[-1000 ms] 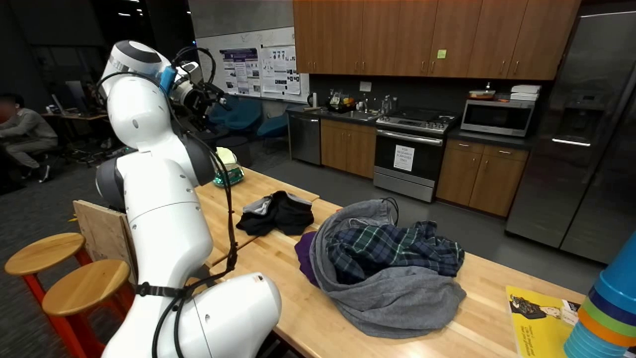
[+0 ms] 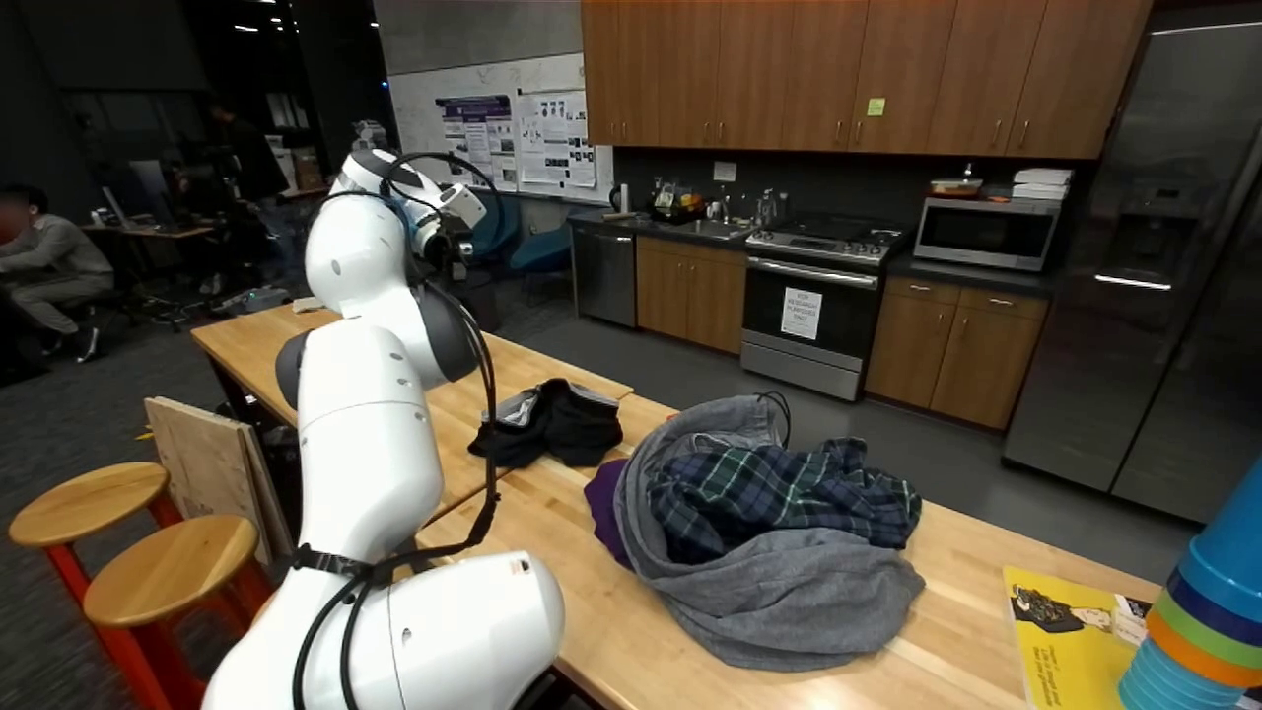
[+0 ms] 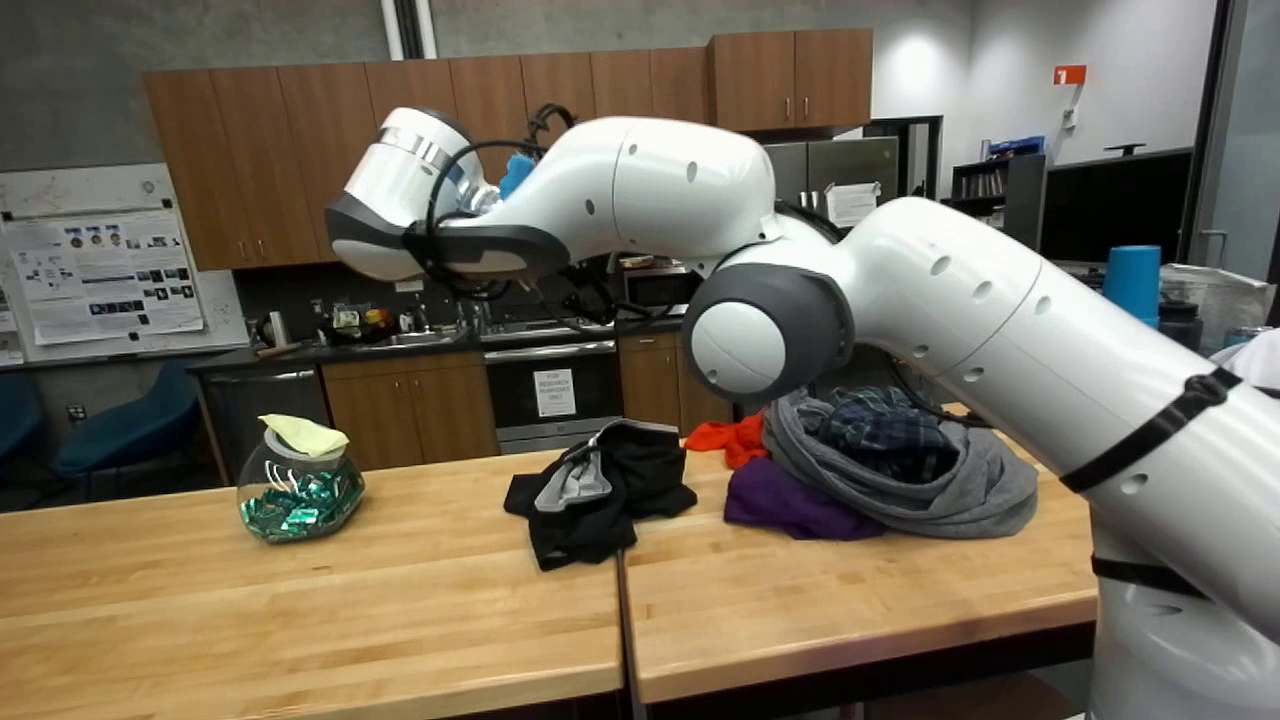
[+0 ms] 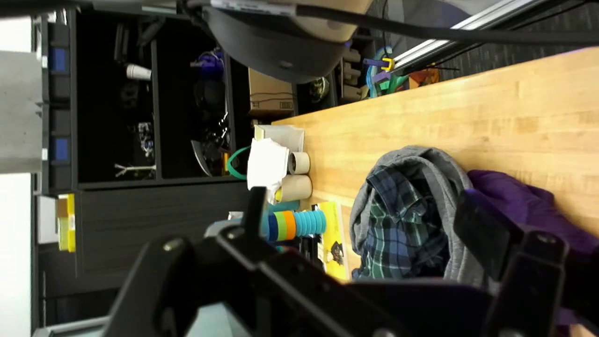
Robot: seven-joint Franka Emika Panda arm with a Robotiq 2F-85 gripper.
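Observation:
High above the table, my gripper is open, its two black fingers [image 4: 484, 233] spread wide with nothing held between them. In exterior view 2 the gripper's dark body shows only partly behind the arm. On the table lies a grey garment [image 2: 787, 598] wrapped around a green and blue plaid cloth [image 2: 781, 491]. A purple cloth [image 3: 792, 500] and a red cloth [image 3: 728, 439] lie against this pile. Apart from it rests a crumpled black and grey garment [image 3: 612, 486], across the seam between the tabletops.
A glass jar of green-wrapped pieces [image 3: 300, 494] with a yellow cloth on top stands on the left tabletop. A yellow magazine [image 2: 1071, 639] and stacked blue cups [image 2: 1201, 615] are at the other end. Bare wood [image 3: 396, 600] lies in front of the jar.
In exterior view 1 my arm has swung right, and its upper end has turned and sits lower. It now blocks the jar that showed before. The clothes have not moved.

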